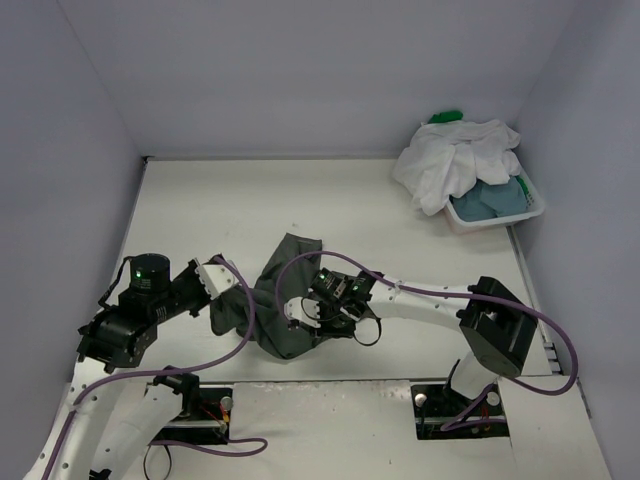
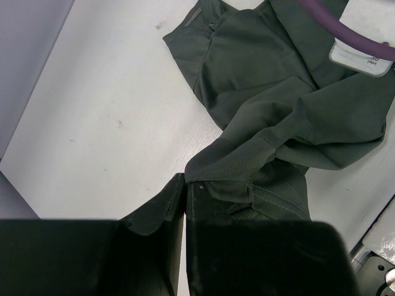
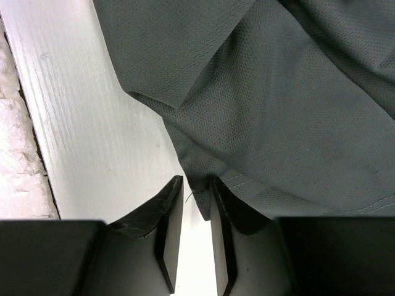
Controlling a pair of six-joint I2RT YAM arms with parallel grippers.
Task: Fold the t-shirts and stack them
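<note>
A crumpled dark grey-green T-shirt (image 1: 290,250) lies on the front middle of the white table. My left gripper is shut on a fold of it at the shirt's left part, with cloth rising from between the fingertips. My right gripper is low over the shirt's hem edge at the right front, its fingers parted, one over bare table and the other at the cloth; whether cloth is between them is not certain.
A white bin (image 1: 530,210) at the back right holds white cloths (image 1: 450,160) and teal cloth (image 1: 490,200). The table's back left is clear. Grey walls border the sides and back.
</note>
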